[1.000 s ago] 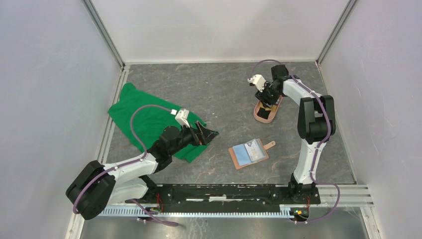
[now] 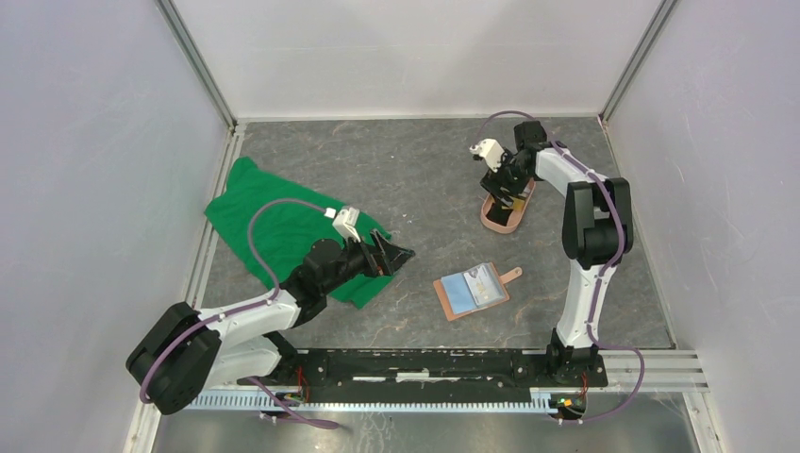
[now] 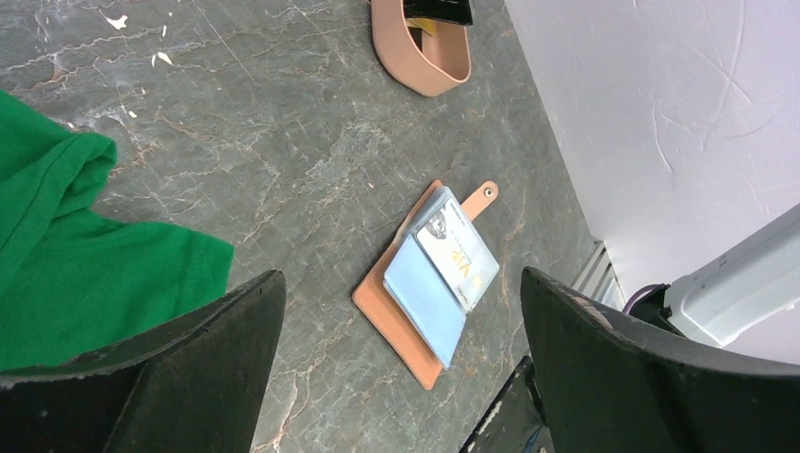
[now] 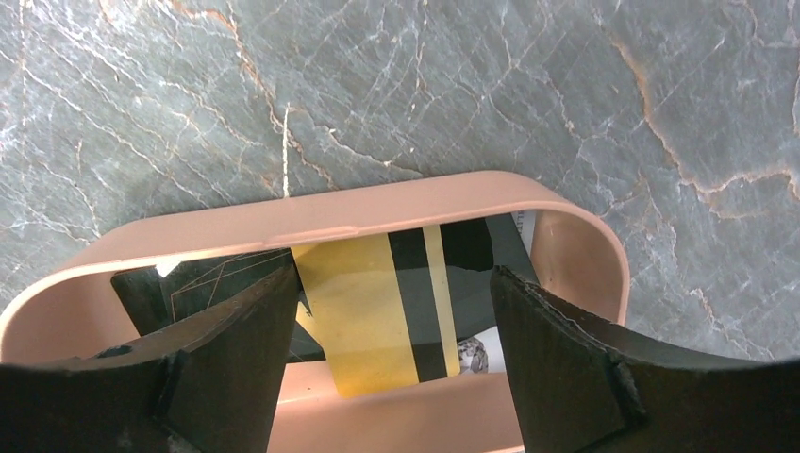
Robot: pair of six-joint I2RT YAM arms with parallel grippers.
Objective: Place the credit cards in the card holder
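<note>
In the right wrist view a gold card with a dark stripe [image 4: 354, 311] lies over darker cards [image 4: 217, 288] inside a pink oval tray [image 4: 311, 215]. My right gripper is open above the tray, a finger on either side of the gold card, without a grip on it. Seen from the top, the card holder [image 2: 472, 290] lies open near the front centre, a tan wallet with pale blue and clear sleeves; a card [image 3: 458, 255] shows in its clear side. My left gripper [image 2: 401, 260] stands open, nothing between its fingers, to the left of and above the holder.
Green cloth [image 2: 269, 212] covers the left side of the grey table, partly beneath the left arm. Bare table [image 2: 425, 179] stretches between the two arms and around the holder. The side walls stand close to both table edges.
The right gripper has shifted only slightly over the tray, and its fingers look more spread than before. The left arm, holder and tray have stayed in place.
</note>
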